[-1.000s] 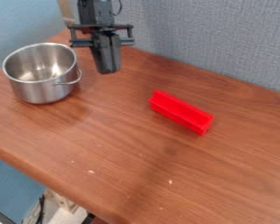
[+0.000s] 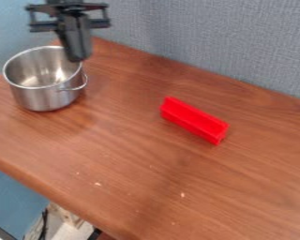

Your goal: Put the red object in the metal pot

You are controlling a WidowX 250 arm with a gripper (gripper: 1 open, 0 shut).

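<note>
The red object [image 2: 194, 120], a long block, lies on the wooden table right of centre. At the left the metal pot [image 2: 35, 97] stands upright, and the part of its inside that shows looks empty. My gripper [image 2: 78, 54] hangs at the upper left, in front of the pot's right rim in this view and well away from the red block. It is blurred, and whether its fingers are apart or together does not show. No red shows at it.
The wooden table [image 2: 127, 159] is bare around the block and toward the front. A grey wall [image 2: 216, 37] runs along the back. Some dark and light gear [image 2: 65, 225] sits below the table's left edge.
My gripper has moved left and up, from right of the pot to over its right rim. The pot and red block have not moved.
</note>
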